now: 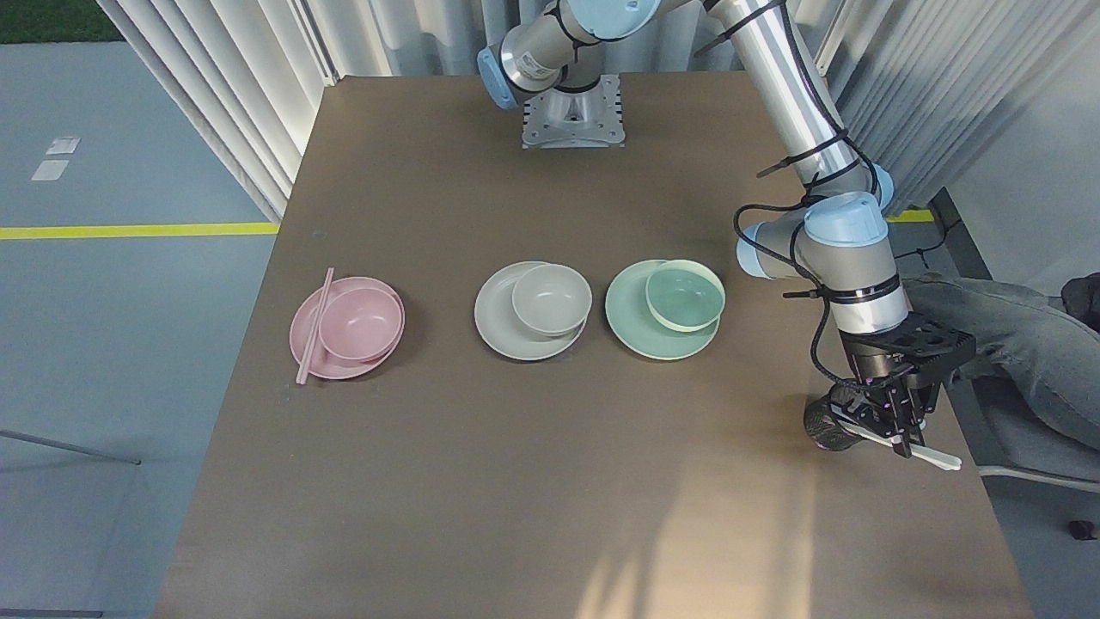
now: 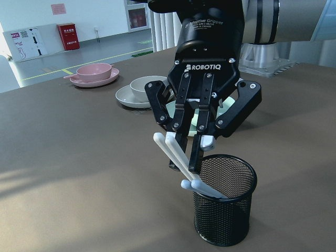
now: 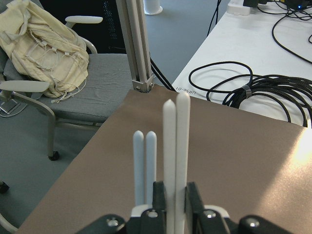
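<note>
My gripper [image 2: 186, 157] is down at the black mesh holder [image 2: 223, 220] on the table's right side, shut on a pair of white chopsticks [image 3: 176, 131] that angle across the holder's top. A second, pale blue pair [image 3: 145, 165] leans out of the holder beside them. In the front view the gripper [image 1: 903, 438] covers much of the holder [image 1: 827, 423]. A pink plate and bowl [image 1: 361, 323] with pink chopsticks [image 1: 314, 325] lie at left; a white bowl [image 1: 552, 299] on its plate is central; a green bowl [image 1: 685, 295] on its plate is right of that.
The brown table [image 1: 516, 464] is clear in front and behind the dishes. The holder stands near the right edge, where a seated person's leg [image 1: 1031, 361] is just beyond. The wrist view shows a white desk [image 3: 243, 44] with coiled cables and a chair [image 3: 92, 83].
</note>
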